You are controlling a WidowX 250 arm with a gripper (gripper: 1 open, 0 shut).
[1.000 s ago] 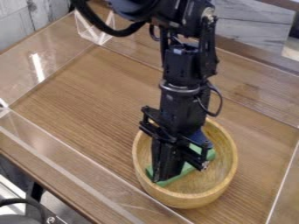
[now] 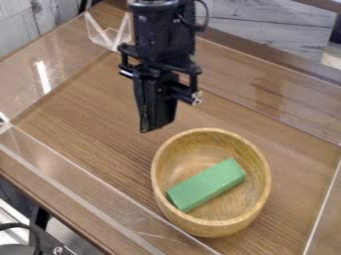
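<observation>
A green block (image 2: 208, 183) lies in a round wooden bowl (image 2: 246, 209) at the lower right. My black gripper (image 2: 148, 115) hangs above the tabletop, up and to the left of the bowl, shut, with nothing visible between its fingers.
The wooden table (image 2: 74, 139) is clear at the left and right of the bowl. A clear plastic object at the far left edge is hard to make out. A pale marbled surface shows at the back right. Dark cable lies at the lower left corner.
My gripper has risen out of the bowl and moved back, up and left, uncovering the green block, which stays in the bowl.
</observation>
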